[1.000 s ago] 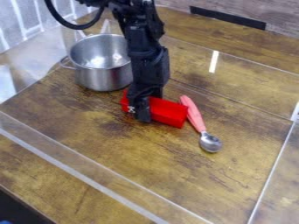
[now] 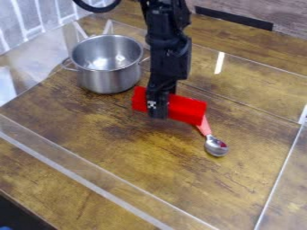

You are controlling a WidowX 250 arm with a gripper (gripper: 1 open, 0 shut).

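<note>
My black gripper (image 2: pixel 159 97) reaches down from the top centre and is shut on a red block (image 2: pixel 184 108), held at a slight tilt over the wooden table (image 2: pixel 84 162). A spoon with a pink handle and metal bowl (image 2: pixel 216 145) lies to the lower right, its handle partly behind the block.
A steel pot (image 2: pixel 106 63) with handles stands at the upper left, beside the arm. The table's front and right are otherwise clear.
My gripper has risen and moved slightly right with the red block, which now covers more of the spoon's handle.
</note>
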